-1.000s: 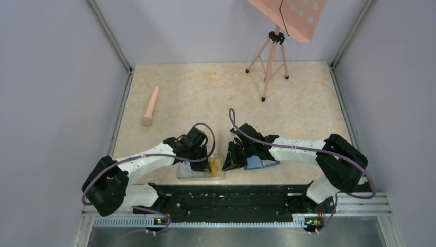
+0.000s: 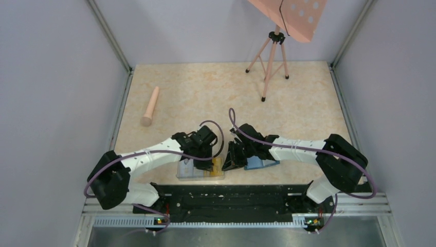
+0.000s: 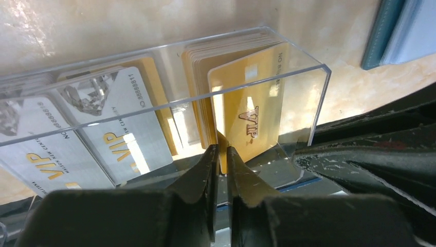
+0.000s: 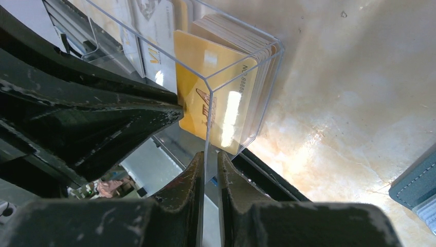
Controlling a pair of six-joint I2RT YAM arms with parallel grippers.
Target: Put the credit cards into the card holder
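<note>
A clear box (image 3: 288,72) holds gold cards (image 3: 252,108) at its right end, the front one leaning away from the stack, and white cards (image 3: 115,123) to the left. My left gripper reaches into the box, its fingertips close together on either side of the leaning gold card's near edge; whether they press on it is unclear. In the right wrist view, my right gripper is shut on the clear wall at the box's corner. To the box's right lies the blue card holder (image 2: 261,163), partly hidden under the right arm in the top view.
A pink cylinder (image 2: 149,106) lies at the back left of the table. At the back right stands a pink tripod (image 2: 270,59). Bare tabletop (image 2: 200,92) stretches behind both arms. Close together over the box, the two grippers leave little room between them.
The left gripper has shifted slightly to the right over the box, toward the gold cards. The right arm, box and card holder look unmoved.
</note>
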